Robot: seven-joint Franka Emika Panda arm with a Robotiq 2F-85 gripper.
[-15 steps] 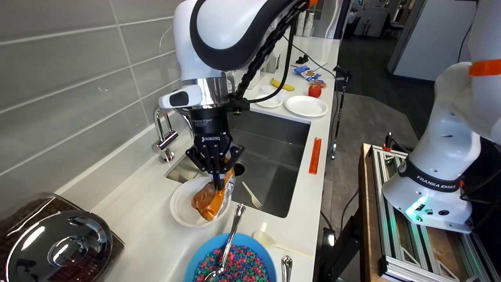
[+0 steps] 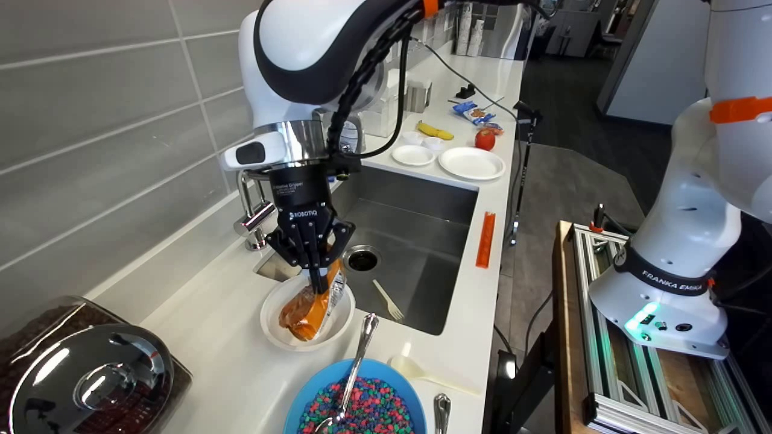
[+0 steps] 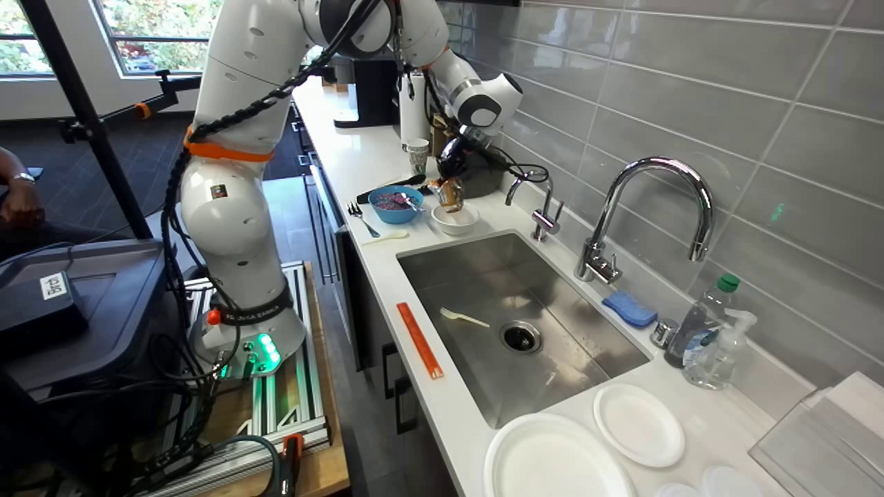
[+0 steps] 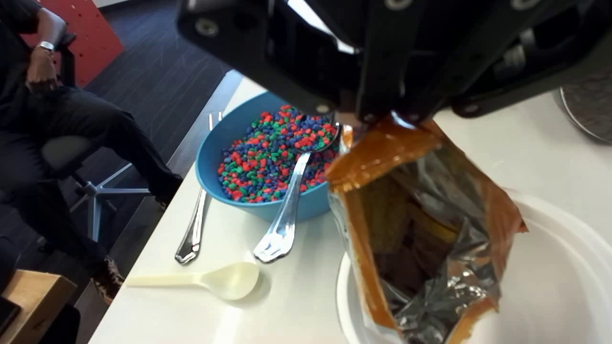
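Note:
An orange snack bag (image 2: pixel 307 315) with a silvery lining hangs from my gripper (image 2: pixel 318 283), which is shut on its thin upper edge. In the wrist view the bag (image 4: pixel 376 155) gapes open, with something brown and yellowish in its shadowed inside. Beneath it stands a white bowl (image 2: pixel 271 334) on the counter, near the sink's corner. From the other side, the bag (image 3: pixel 449 195) appears over the bowl (image 3: pixel 456 226). Whether the bag touches the bowl is unclear, and the bag hides part of the bowl's inside.
A blue bowl (image 4: pixel 229 199) of colourful pieces, with a metal spoon (image 4: pixel 287 215) in it, stands close by. A pale plastic spoon (image 4: pixel 232 281) and a fork (image 4: pixel 195 229) lie beside it. The sink (image 3: pixel 497 281), faucet (image 2: pixel 253 220) and lidded container (image 2: pixel 98 383) surround the spot.
My gripper and the bag have shifted left in exterior view 1, from the bowl's right side to more over its middle. The bowl looks nearly unmoved.

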